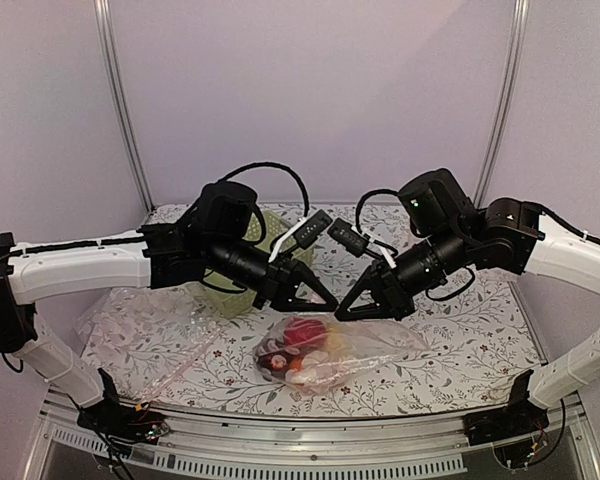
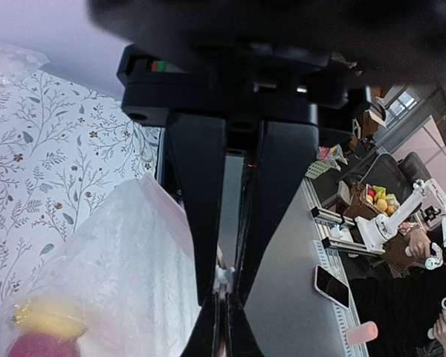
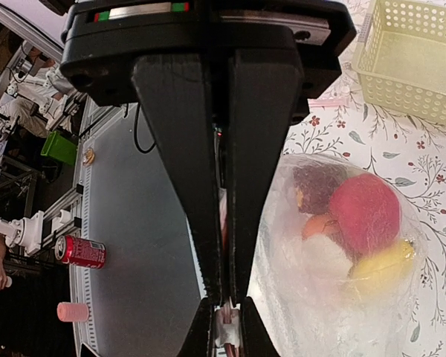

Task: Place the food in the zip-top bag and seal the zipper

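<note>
The clear zip top bag (image 1: 365,345) lies on the table in front of both arms, holding a red round food (image 3: 366,213), a yellow one (image 3: 383,266), a dark one (image 3: 316,187) and a whitish one. My left gripper is shut at the bag's pinkish top edge (image 2: 180,216), which runs in between its fingers. Nearly tip to tip with it, my right gripper is shut on the same edge strip. A small whitish bit shows between the fingertips. Whether the zipper is closed there cannot be made out.
Behind the left arm stands a pale green basket (image 1: 270,232), looking empty in the right wrist view. Another clear bag (image 1: 145,335) lies flat at the table's left. The table's right side is bare except for some clear plastic toward the back.
</note>
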